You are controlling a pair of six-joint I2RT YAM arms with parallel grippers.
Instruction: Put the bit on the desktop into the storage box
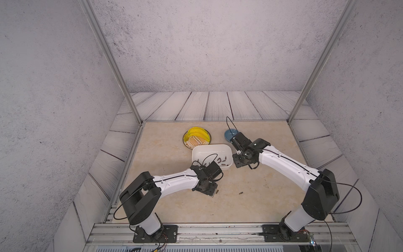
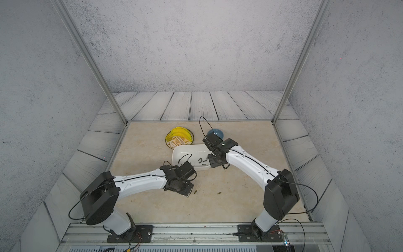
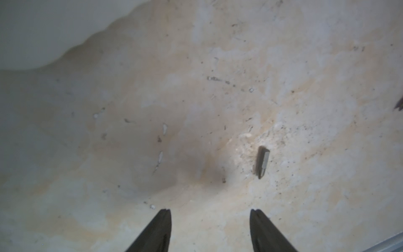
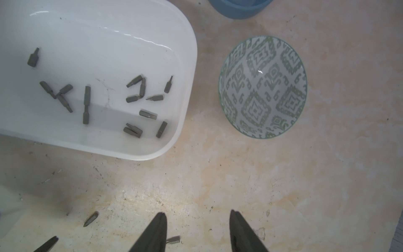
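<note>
One dark metal bit (image 3: 263, 162) lies on the desktop ahead of my left gripper, whose fingers are spread with nothing between them. This bit (image 1: 217, 191) shows close beside that gripper in the top left view. A second bit (image 1: 241, 193) lies bare to its right. The same second bit (image 4: 173, 239) appears by a finger of my right gripper, which is open and empty above the desktop, right of the box. The white storage box (image 4: 191, 54) holds several bits on its floor.
A patterned bowl (image 4: 260, 84) stands right of the box, under my right arm. Behind are a blue bowl (image 4: 241, 10) and a plate holding yellow bananas (image 1: 196, 131). The front desktop is mostly clear.
</note>
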